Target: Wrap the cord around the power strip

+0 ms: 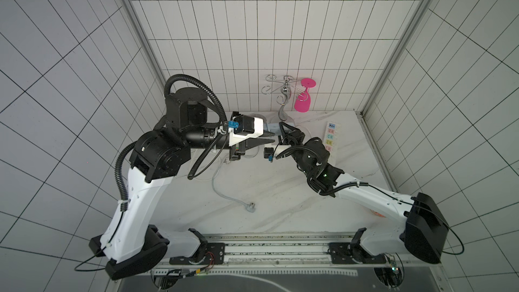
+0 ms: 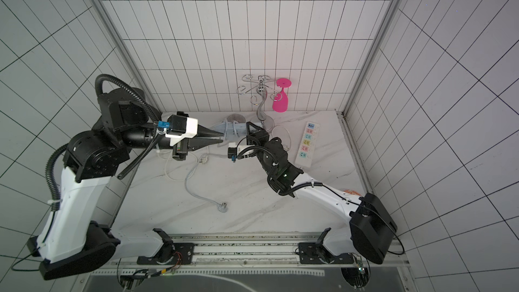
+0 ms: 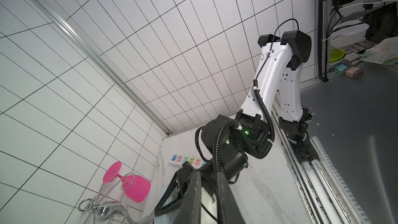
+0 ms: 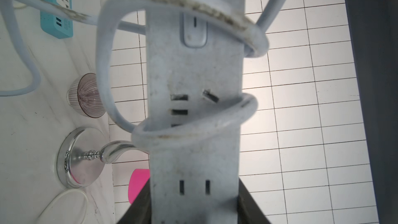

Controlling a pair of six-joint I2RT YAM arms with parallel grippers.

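In the right wrist view, the greyish-white power strip (image 4: 194, 157) stands lengthwise between the fingers of my right gripper, which is shut on it. Loops of pale cord (image 4: 194, 134) cross the strip's face loosely, and another length trails to the left. From above, the strip (image 2: 235, 129) is held level off the table, partly hidden by the gripper. My left gripper (image 2: 220, 137) points at the strip's left end, fingers slightly apart; no cord shows between them. The cord's plug end (image 2: 222, 207) lies on the table at the front.
A chrome rack (image 1: 285, 94) with a pink goblet (image 1: 303, 97) stands at the back wall. A white strip with coloured sockets (image 2: 307, 143) lies at the right. The teal socket block (image 4: 56, 4) is at the left. The table's front middle is mostly clear.
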